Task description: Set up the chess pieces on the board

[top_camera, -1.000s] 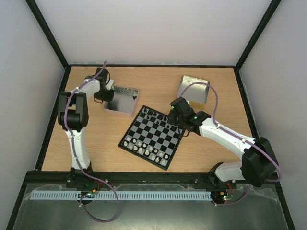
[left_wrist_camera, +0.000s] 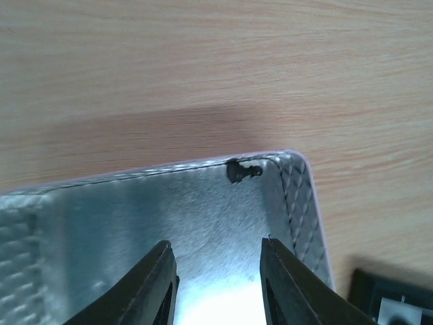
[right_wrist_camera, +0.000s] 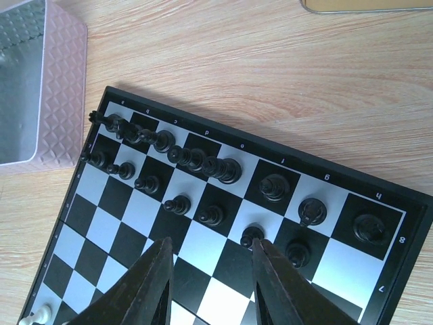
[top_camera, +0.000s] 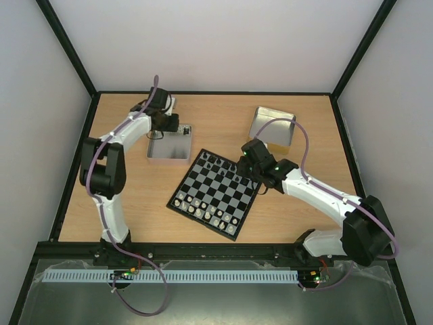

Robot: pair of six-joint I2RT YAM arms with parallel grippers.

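Note:
A black chess piece [left_wrist_camera: 242,172] lies on its side in the far right corner of the bin [top_camera: 169,152]. My left gripper stands open over the bin, its fingers apart with nothing visible between them. My right gripper is open above the chessboard [right_wrist_camera: 413,271], fingers apart over the middle squares. Black pieces stand in rows along one side, including a tall piece [right_wrist_camera: 226,170] and several pawns. In the top view, white pieces [top_camera: 216,222] fill rows at the board's near side.
A second box [top_camera: 271,118] with a tan front stands at the back right, beyond the board. The wooden table is bare on the left and around the board. Dark frame rails and walls edge the workspace.
My left arm has risen and moved right over the bin. The bin sits slightly differently, more squared than a second ago. My right arm is nearly unchanged.

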